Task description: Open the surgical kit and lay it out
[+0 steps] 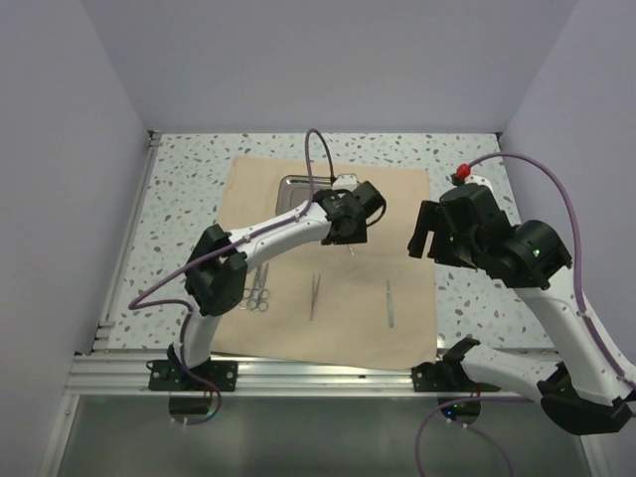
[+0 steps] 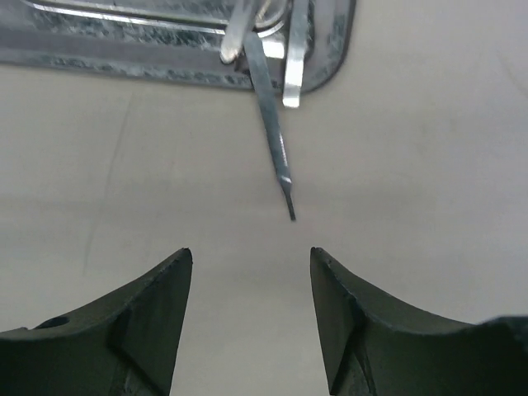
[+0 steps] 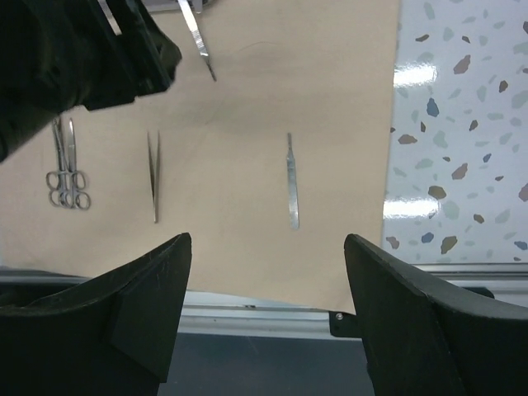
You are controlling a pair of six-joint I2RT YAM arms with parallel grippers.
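My left gripper (image 1: 345,237) is open over the mat just in front of the steel tray (image 1: 296,184). In the left wrist view a scalpel handle (image 2: 272,124) leans out over the tray's front rim, beside other instruments (image 2: 294,58); nothing is between the fingers. My right gripper (image 1: 422,238) is raised at the mat's right, part open and empty. Laid on the mat are scissor-like instruments (image 3: 71,177) at the left, tweezers (image 3: 154,177) in the middle and a scalpel handle (image 3: 292,186) at the right.
The beige mat (image 1: 348,333) lies on a speckled table (image 1: 169,229) with metal rails along its edges. The left arm hangs over the tray and hides part of it from the top view. Bare mat shows between the laid instruments.
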